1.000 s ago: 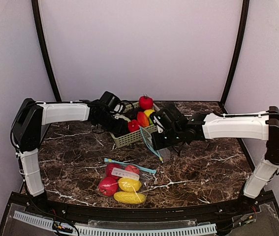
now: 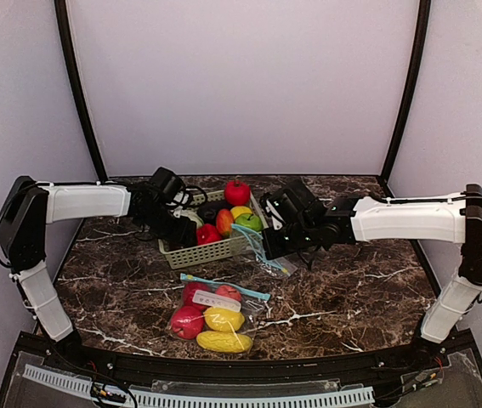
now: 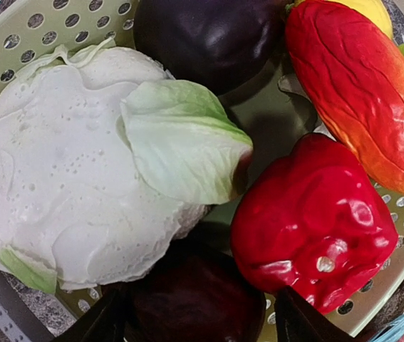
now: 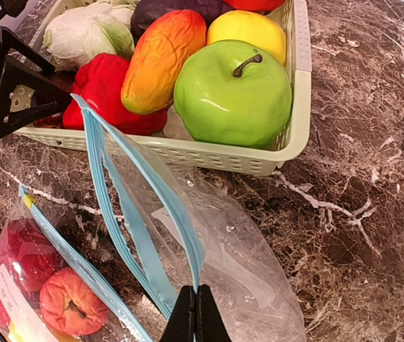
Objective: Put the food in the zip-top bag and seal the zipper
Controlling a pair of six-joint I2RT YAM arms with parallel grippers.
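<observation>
In the left wrist view a glossy dark red item point(image 3: 194, 303) lies low in the basket, between the fingers of my open left gripper. Whether the fingers touch it, I cannot tell. A red bell pepper point(image 3: 316, 221) and a white cauliflower point(image 3: 80, 171) flank it. My right gripper is shut on the blue zip edge of a clear bag point(image 4: 237, 242); the two zip strips point(image 4: 169, 189) bow apart, and no food shows inside. The bag's mouth hangs in front of the basket point(image 4: 223, 155).
A second clear bag point(image 2: 211, 316) with several pieces of food lies flat at the front. Also in the basket are a green apple point(image 4: 234, 92), an orange-red mango point(image 4: 164, 60) and an eggplant point(image 3: 209, 39). The table point(image 2: 351, 306) at front right is bare.
My left arm and the basket with its food have shifted left. The empty bag's blue strips have spread wider. My right arm has stayed in place.
</observation>
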